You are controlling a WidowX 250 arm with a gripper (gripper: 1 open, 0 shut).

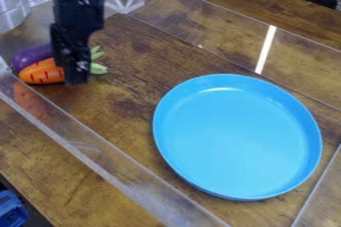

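Observation:
My black gripper (80, 60) hangs in the upper left of the camera view, its fingers pointing down just over an orange toy carrot (40, 72) with green leaves. A purple toy eggplant (30, 56) lies behind the carrot. The gripper is blurred, and I cannot tell whether it is open or shut or whether it touches the carrot.
A large blue plate (237, 136) fills the right of the wooden board (134, 171). Clear plastic walls edge the area, and a small blue object (8, 211) sits outside at the lower left. The middle of the board is bare.

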